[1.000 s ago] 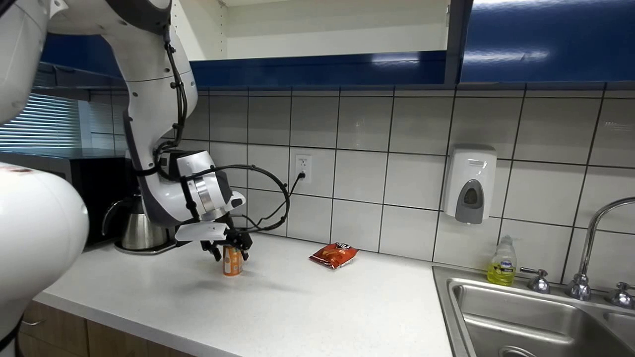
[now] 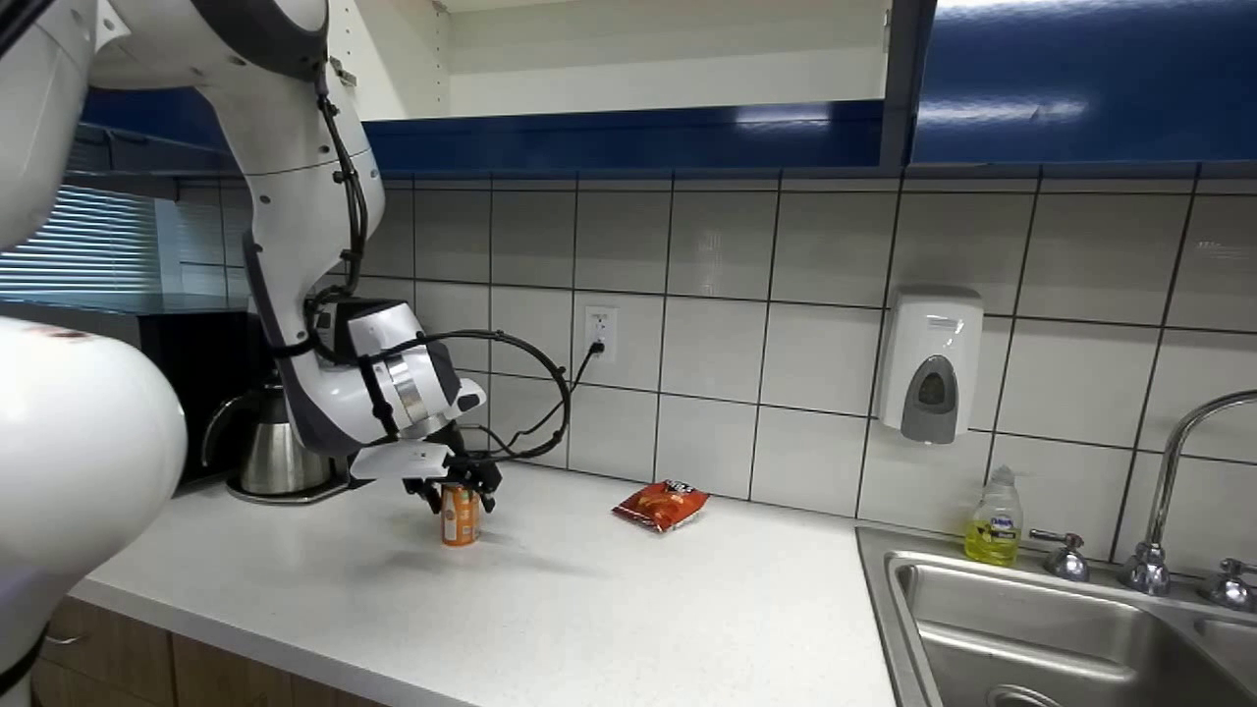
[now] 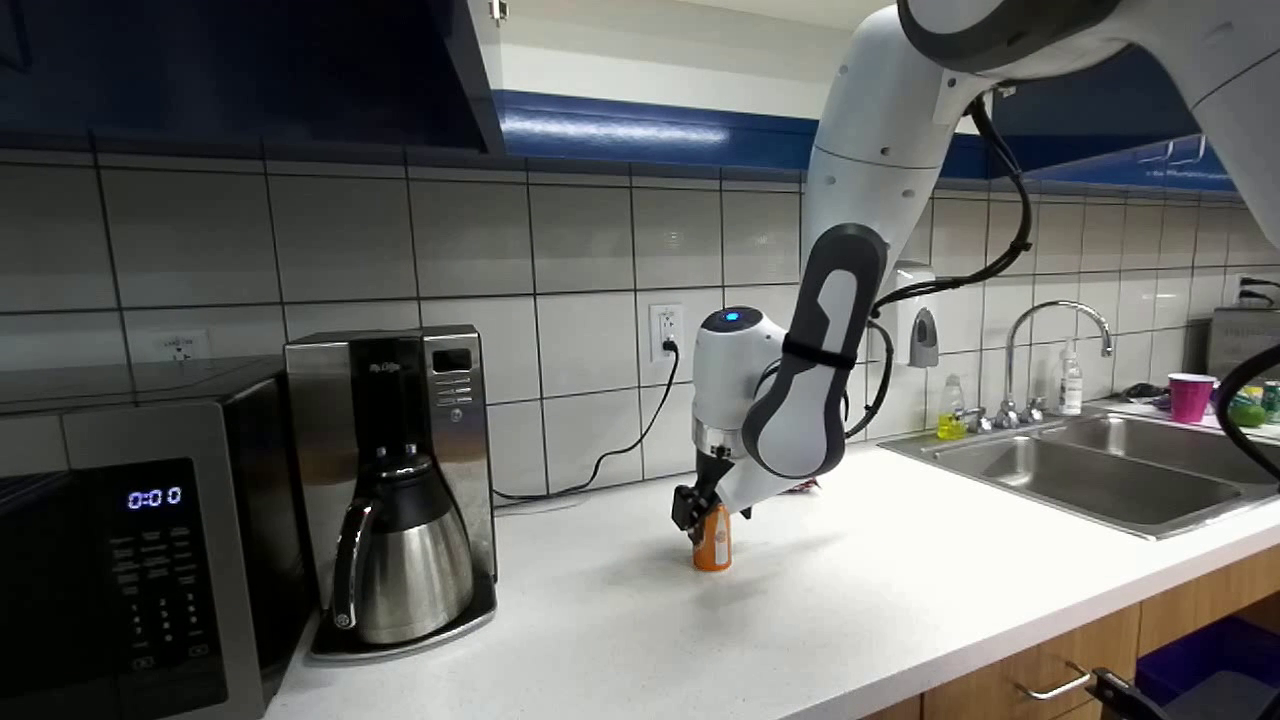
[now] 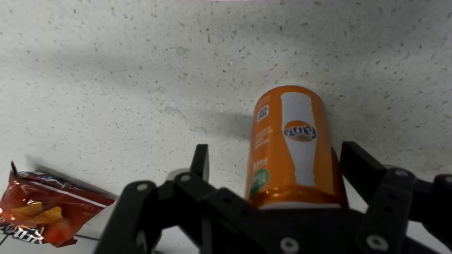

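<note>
An orange Fanta can (image 4: 288, 156) stands upright on the white counter, below and between the fingers of my open gripper. In the wrist view the right finger (image 4: 360, 171) is close against the can's side; whether they touch I cannot tell. A clear gap separates the left finger (image 4: 200, 163) from it. Exterior view 1 has the gripper (image 2: 457, 495) around the top of the can (image 2: 461, 524). From the other side, the can (image 3: 715, 546) shows with its upper part partly covered by the gripper (image 3: 710, 510).
A red chip bag (image 2: 662, 505) lies near the tiled wall. The coffee maker (image 3: 462, 480) and microwave (image 3: 144, 540) stand at the left. A sink (image 2: 1061, 625) and a yellow soap bottle (image 2: 996, 524) are at the right. Counter (image 2: 660, 625) between is clear except for the can and the chip bag.
The arm has shifted very slightly, with the gripper a touch lower over the can. The can and chip bag have not moved.
</note>
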